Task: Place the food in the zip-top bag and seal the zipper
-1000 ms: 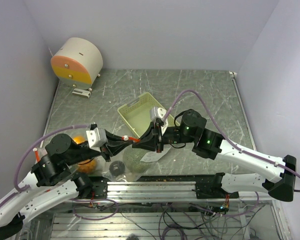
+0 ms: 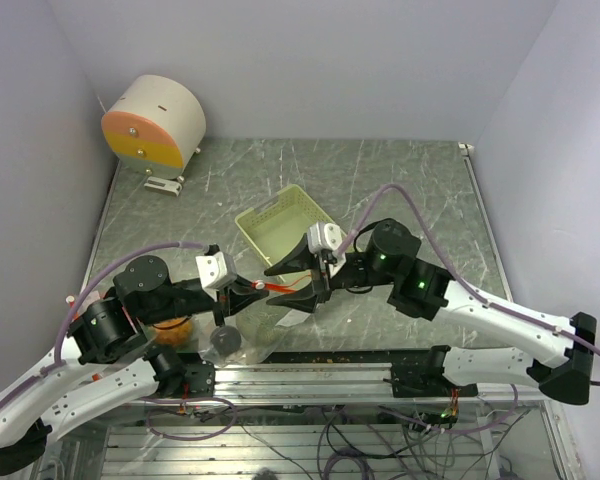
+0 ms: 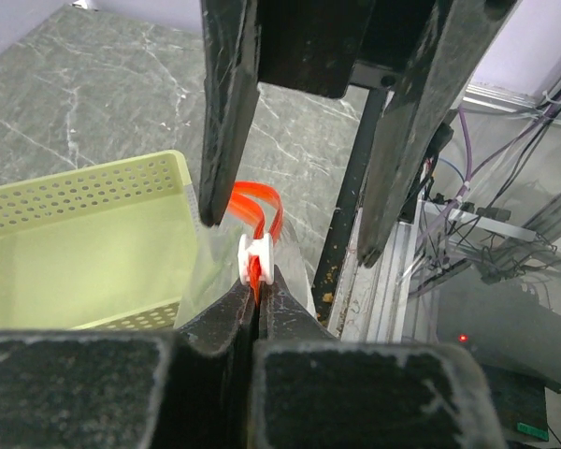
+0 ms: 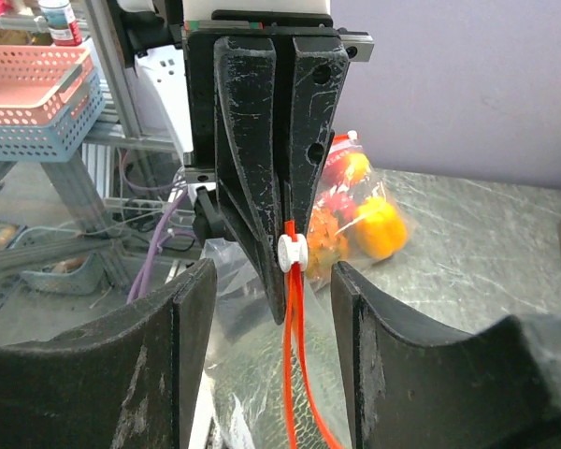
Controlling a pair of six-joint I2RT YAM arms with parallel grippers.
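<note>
The clear zip bag point(image 4: 252, 299) has an orange zipper strip point(image 4: 294, 365) with a white slider point(image 4: 293, 251). My left gripper point(image 2: 260, 289) is shut on the orange strip right by the slider. Beyond the slider the strip parts into two loose strands point(image 3: 262, 198), which loop away in the left wrist view. My right gripper stands open, its fingers point(image 3: 226, 168) on either side of the strip and apart from it. Orange and yellow food point(image 4: 379, 227) shows through clear plastic at the front left; from above, the left arm partly covers it.
A pale green basket point(image 2: 280, 220) sits just behind the grippers. At the back left stands a rounded cabinet point(image 2: 155, 125). The grey table point(image 2: 400, 180) is clear at the back right; its front edge lies close below the grippers.
Fingers of my right gripper, close together around the orange strip earlier, have spread apart. My left gripper has shifted slightly toward the front and right, still with the strip in it.
</note>
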